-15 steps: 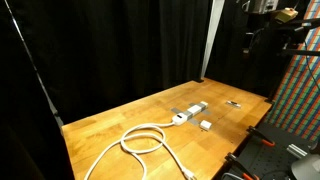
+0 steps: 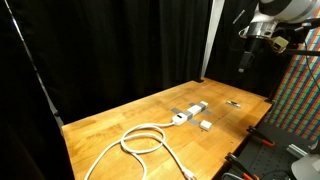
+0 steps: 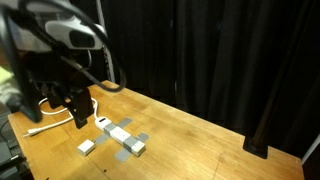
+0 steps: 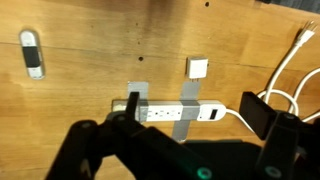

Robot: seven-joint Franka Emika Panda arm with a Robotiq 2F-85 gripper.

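A white power strip [image 4: 180, 110] is fixed to the wooden table by strips of grey tape [image 4: 188, 128]. A small white block [image 4: 197, 67] lies just beyond it in the wrist view, apart from the strip. Farther left is a small white-and-dark oblong item [image 4: 32, 55], also seen on the table [image 2: 232, 103] in exterior view 1. My gripper hangs high above the table, open, its fingers wide apart on either side of the strip in the wrist view. Nothing shows between them.
A white cable [image 2: 145, 135] loops over the table from the strip, its plug end [image 4: 306, 32] at the wrist view's upper right. Black curtains [image 2: 130, 50] stand behind the table. The wood [image 3: 200, 145] is bare across much of exterior view 2.
Everything on the table has stayed put.
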